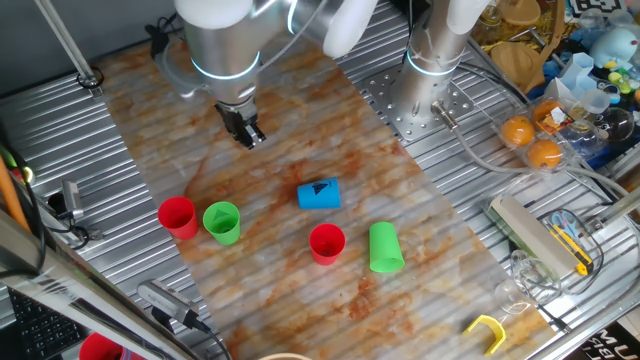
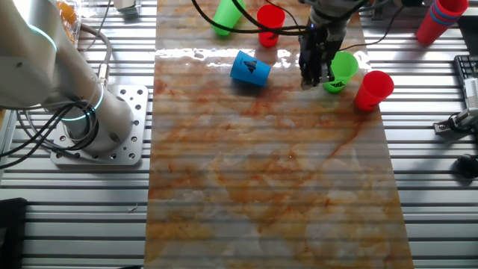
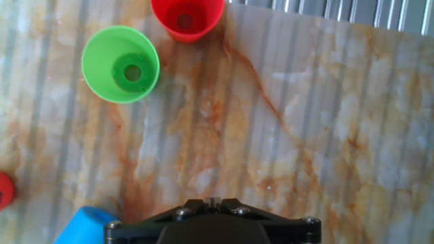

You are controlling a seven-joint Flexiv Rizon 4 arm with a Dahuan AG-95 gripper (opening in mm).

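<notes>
Above the marbled board, my gripper (image 1: 257, 141) hangs clear of every cup; in the wrist view its fingertips (image 3: 213, 203) meet with nothing visible between them. A blue cup (image 1: 319, 194) with a dark mark lies on its side near the board's middle. Mouths up, a red cup (image 1: 178, 217) and a green cup (image 1: 222, 224) stand side by side near one edge. Another red cup (image 1: 327, 244) stands upright beyond the blue one, and beside it a second green cup (image 1: 384, 248) seems to lie on its side. The wrist view cuts off the blue cup (image 3: 87, 227).
Much of the marbled board (image 2: 276, 194) is bare. The arm's base plate (image 2: 112, 134) is bolted beside it. A yellow curved piece (image 1: 487, 333) lies near one corner, and stacked cups (image 2: 441, 19) stand off the board.
</notes>
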